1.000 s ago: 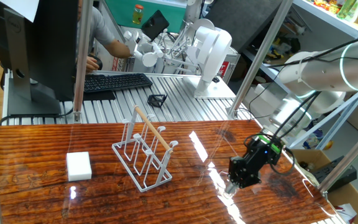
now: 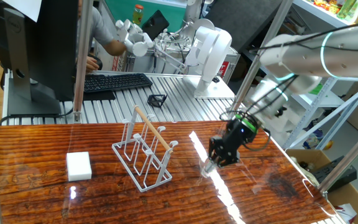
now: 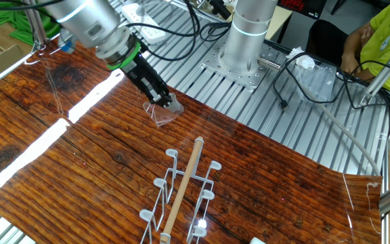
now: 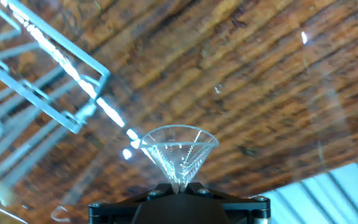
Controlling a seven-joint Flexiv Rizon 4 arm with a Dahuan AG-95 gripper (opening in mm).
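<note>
A clear cone-shaped glass [image 4: 180,152] points away from my gripper, which is shut on its narrow end. In exterior view 1 the gripper [image 2: 214,158] is tilted low over the wooden tabletop, right of a white wire rack [image 2: 165,163], with the glass [image 2: 207,168] below it. From exterior view 2, the transparent glass [image 3: 160,115] hangs at the gripper [image 3: 162,102], beyond the rack's wooden top bar [image 3: 183,186]. Part of the rack [image 4: 30,94] shows at the upper left of the wrist view. Whether the glass touches the table is unclear.
A white block [image 2: 78,166] lies left of the rack. Behind the table's back edge are a keyboard [image 2: 117,82], dark glasses [image 2: 156,99] and a white fan-like device [image 2: 211,53]. Bare tabletop lies between gripper and rack. A bright reflection crosses the wood.
Over the last second my gripper has travelled left and slightly back in exterior view 1, carrying the glass closer to the rack. The rack and white block have stayed put.
</note>
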